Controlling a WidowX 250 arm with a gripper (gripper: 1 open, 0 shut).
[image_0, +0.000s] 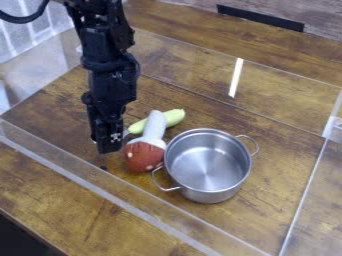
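Note:
My black gripper hangs over the wooden table at the left of centre; whether anything is between its fingertips is too small to tell. Just to its right lies a red-and-white object, its white part pointing up and right. Behind that lies a pale green-yellow elongated item. A steel pot with wire handles stands right of the red object.
The wooden tabletop is clear at the back and right, apart from a white strip. Transparent panels or edges run along the left, front and right sides.

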